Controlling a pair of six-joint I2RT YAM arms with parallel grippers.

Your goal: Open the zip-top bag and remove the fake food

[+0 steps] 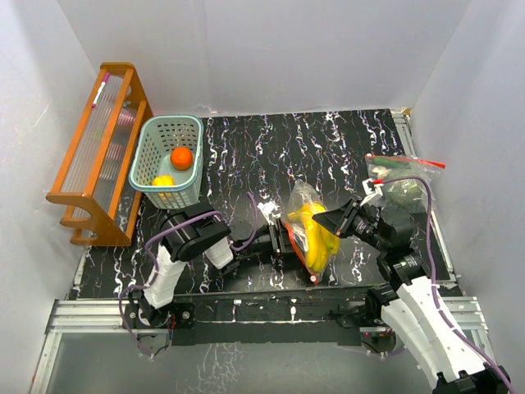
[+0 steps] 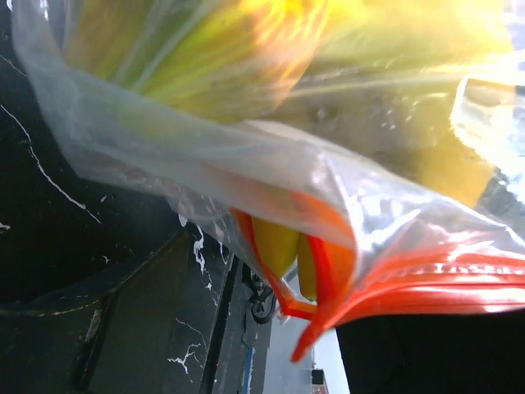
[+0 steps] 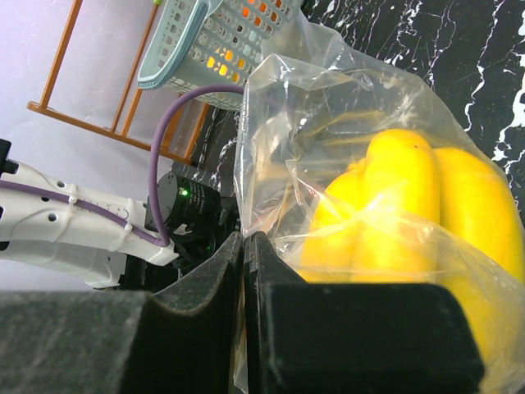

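Observation:
A clear zip top bag (image 1: 299, 201) with a red zipper and several yellow bananas (image 1: 316, 242) inside hangs at front centre. My right gripper (image 1: 319, 217) is shut on the bag's plastic, seen pinched in the right wrist view (image 3: 246, 246). My left gripper (image 1: 283, 234) is at the bag's left, by the zipper; its fingers are hidden in its wrist view, where the red zipper (image 2: 410, 287) shows a gap with yellow food behind it.
A basket (image 1: 143, 176) with an orange and a yellow item stands at back left beside a wooden rack (image 1: 82, 199). A second bag (image 1: 402, 185) lies at the right. The back middle of the counter is clear.

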